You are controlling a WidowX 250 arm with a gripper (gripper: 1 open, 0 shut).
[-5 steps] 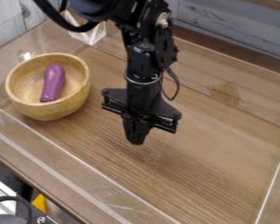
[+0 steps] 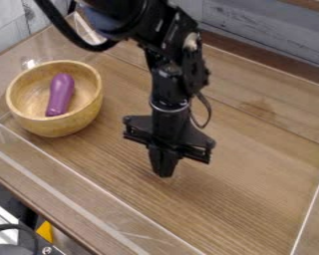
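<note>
My black gripper (image 2: 163,165) points straight down low over the middle of the wooden table (image 2: 242,199), its fingertips close together with nothing seen between them; whether they touch the surface I cannot tell. To its left stands a round wooden bowl (image 2: 36,126) holding a long purple object (image 2: 61,96), like an eggplant.
The table is clear to the right of and in front of the gripper. Pale walls (image 2: 269,30) bound it at the back. A yellow object (image 2: 45,229) and a dark cable lie off the near left edge.
The gripper has shifted slightly downward in the view over the last second. The bowl and the purple object have not moved.
</note>
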